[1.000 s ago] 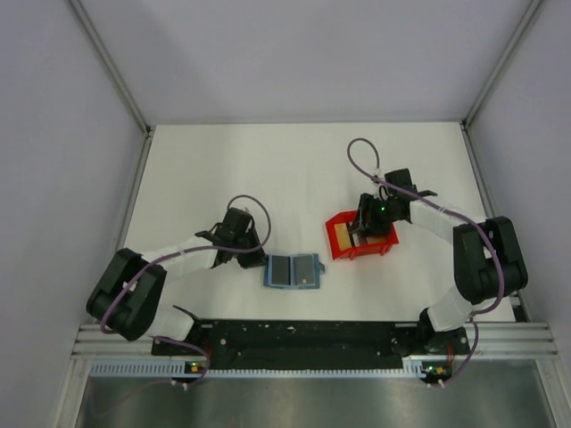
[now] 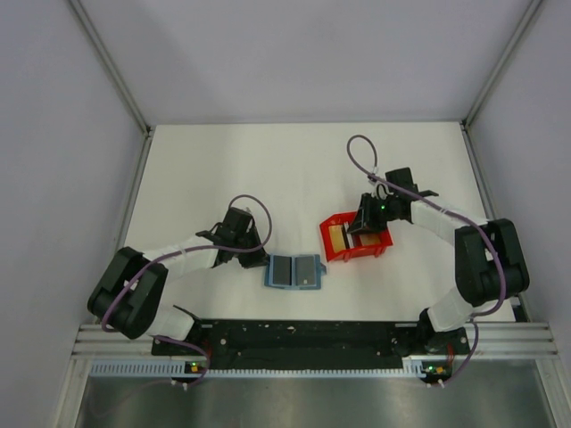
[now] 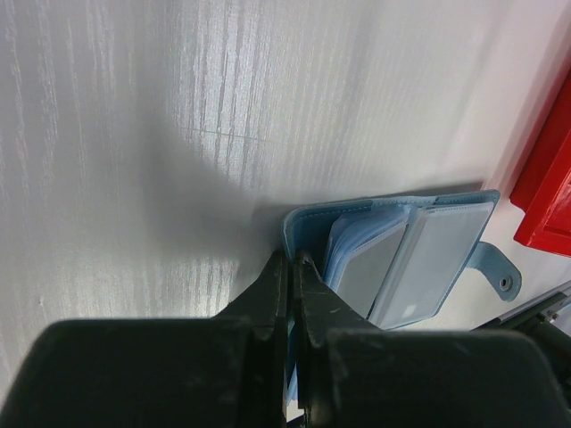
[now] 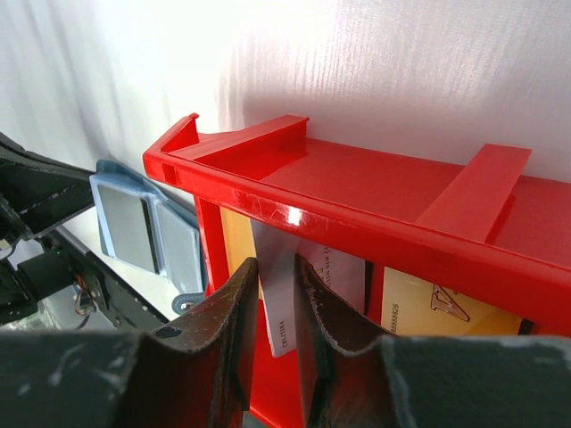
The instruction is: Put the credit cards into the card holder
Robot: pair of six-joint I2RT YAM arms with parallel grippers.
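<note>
The blue card holder [image 2: 293, 286] lies spread on the table, clear sleeves facing up. At its left edge my left gripper is shut, the thin blue rim of the holder running between its fingers. To the right stands a red tray [image 2: 336, 254] with cards upright in slots. My right gripper is over it, fingers parted, one on each side of a silver-grey card [image 4: 280, 308]; a gap shows between them. Beside that card are a yellow card [image 4: 235, 241] and another grey card [image 4: 340, 276]. Another yellow card [image 4: 419, 308] sits further right.
The holder's strap with a snap [image 3: 506, 283] points toward the tray, with a small gap between them. Bare white table [image 2: 259, 160] lies behind both, and the front strip is clear too.
The red tray has shifted slightly to the left, along with a small shift of my right gripper. My left gripper and the card holder look unmoved.
</note>
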